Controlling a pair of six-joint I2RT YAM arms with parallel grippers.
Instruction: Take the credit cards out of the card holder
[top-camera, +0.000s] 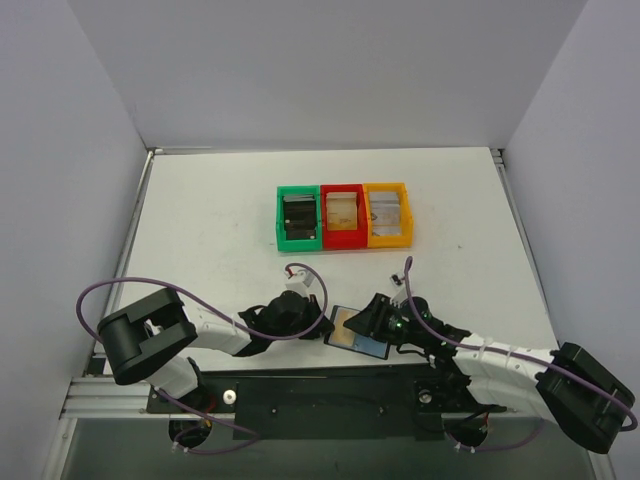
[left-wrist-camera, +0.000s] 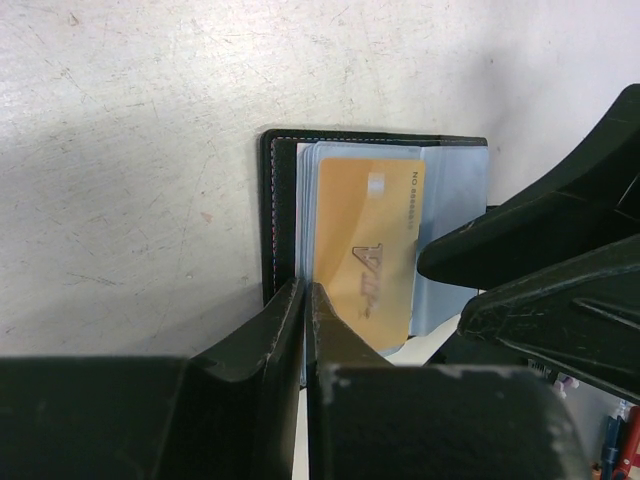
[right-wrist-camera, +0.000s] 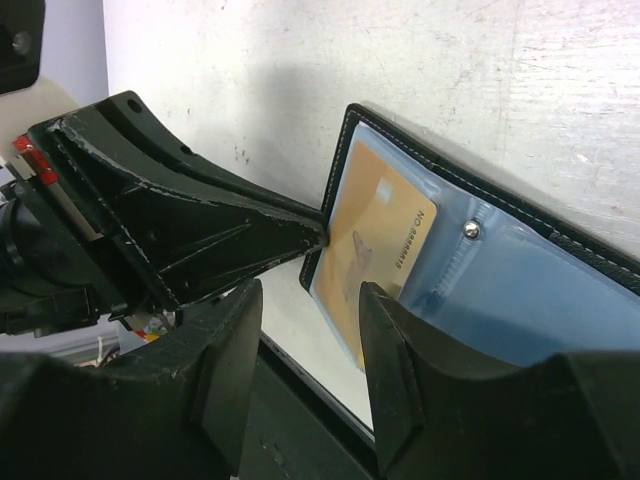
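Note:
The open black card holder (top-camera: 356, 343) lies near the front edge of the table, with a gold card (left-wrist-camera: 368, 230) on top of a stack at its left end and clear sleeves (right-wrist-camera: 530, 300) beside it. My left gripper has its fingertips against the stack's left edge; whether a card is between them is hidden. My right gripper is open over the holder, near the gold card, with nothing seen between its fingers.
Green (top-camera: 282, 215), red (top-camera: 343, 241) and yellow (top-camera: 390, 241) trays with cards stand at the back middle. The table's sides are clear. Walls bound the table.

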